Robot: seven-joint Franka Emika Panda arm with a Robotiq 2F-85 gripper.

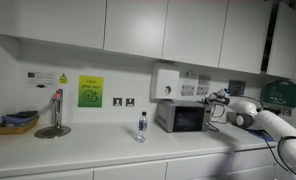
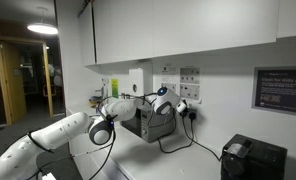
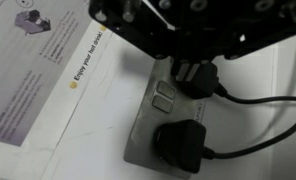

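Observation:
In the wrist view my gripper is shut, its tips in front of a double wall socket (image 3: 140, 143). Nothing shows between the fingers. An upper black plug (image 3: 203, 84) lies just behind and beside the tips; whether they touch it I cannot tell. Below it sits a second black plug (image 3: 180, 146). Two pale rocker switches (image 3: 163, 98) lie beside the plugs. From the side, the arm reaches past the microwave (image 2: 153, 120) to the wall, where the gripper (image 2: 178, 103) is small and partly hard to make out.
Black cables (image 3: 253, 152) run from the plugs. Printed notices (image 3: 38, 60) are on the wall beside the socket. A water bottle (image 1: 142, 127) stands left of the microwave, with a tap (image 1: 56, 115) farther left. A black appliance (image 2: 252, 160) sits near the wall; the counter's middle is clear.

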